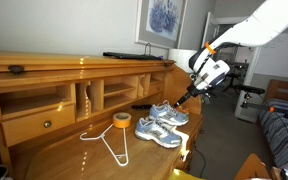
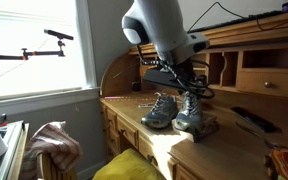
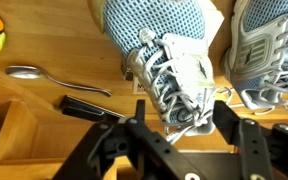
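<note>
Two grey-blue running shoes with white laces are on the wooden desk. The near shoe [image 1: 158, 133] lies in front of the far shoe [image 1: 168, 113] in exterior view 1. In the wrist view one shoe [image 3: 172, 75] fills the middle, and the other shoe [image 3: 269, 48] is cut off at the right edge. My gripper is over the middle shoe, its fingers apart on either side of the shoe's near end and laces. From exterior view 2, the gripper [image 2: 197, 88] is just above the right-hand shoe [image 2: 190, 117]. Contact between fingers and shoe cannot be made out.
A spoon [image 3: 56, 80] and a dark-handled item [image 3: 88, 109] lie left of the shoes. A white hanger [image 1: 108, 143] and an orange tape roll [image 1: 122, 120] occupy the desk's nearer part. Shelving [image 1: 44, 112] runs along the back.
</note>
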